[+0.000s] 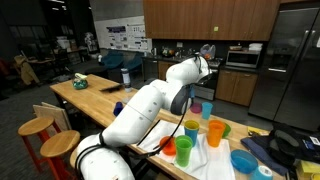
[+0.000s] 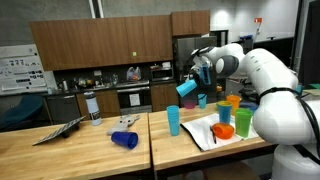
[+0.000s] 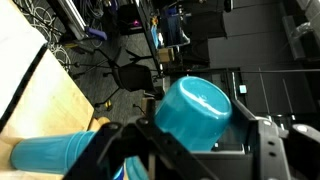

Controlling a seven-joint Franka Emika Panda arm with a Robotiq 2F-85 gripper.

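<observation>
A blue cup fills the middle of the wrist view, and my gripper is shut on it. In exterior view 2 this held cup is tilted and hangs above the table. Other blue cups stand below it: one towards the left front and another behind. A dark pink cup is close by on the table. At the lower left of the wrist view a further blue cup shows, apart from my fingers.
On and around a white cloth are orange, green, blue and yellow cups and a red bowl. A blue bowl and dark bags lie to the right. The wooden table's left part has much free room.
</observation>
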